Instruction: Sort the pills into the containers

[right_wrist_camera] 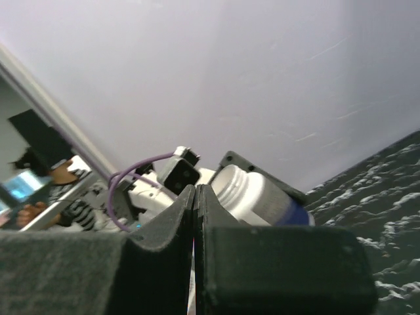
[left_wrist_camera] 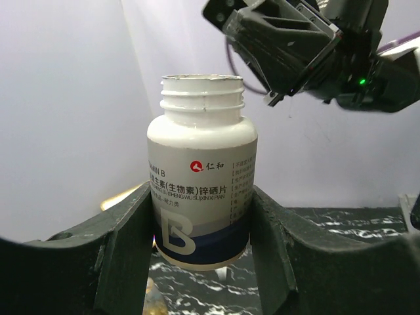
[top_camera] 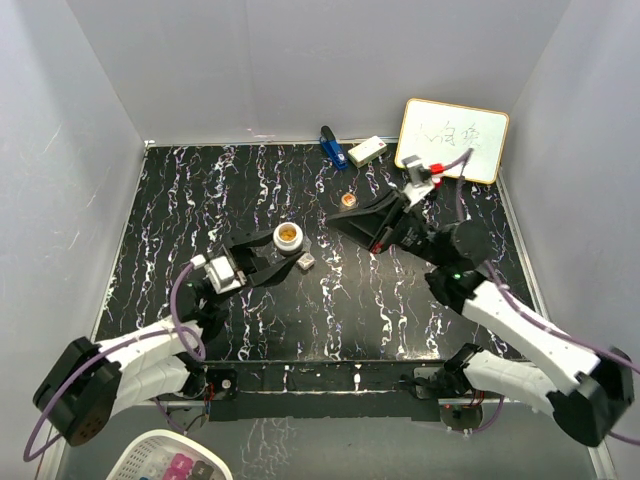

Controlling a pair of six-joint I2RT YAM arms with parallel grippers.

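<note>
A white pill bottle with a blue-banded label (left_wrist_camera: 203,164) stands upright in my left gripper (top_camera: 287,246), whose fingers press on both sides of its lower body. Its threaded neck is uncapped, and from above orange-brown contents show in the mouth (top_camera: 288,234). To the bottle's right, my right gripper (top_camera: 334,224) is shut, its black fingers (right_wrist_camera: 164,226) meeting with nothing seen between them. The bottle (right_wrist_camera: 266,197) appears tilted behind those fingers in the right wrist view. A small pale object (top_camera: 305,260) lies on the table beside the left fingertips; I cannot tell what it is.
Behind the grippers stands a small orange-topped jar (top_camera: 348,201). A blue stapler (top_camera: 333,148), a pale box (top_camera: 367,151) and a whiteboard (top_camera: 452,137) line the back. A white basket (top_camera: 150,440) sits at the front left. Much of the marbled table's front is clear.
</note>
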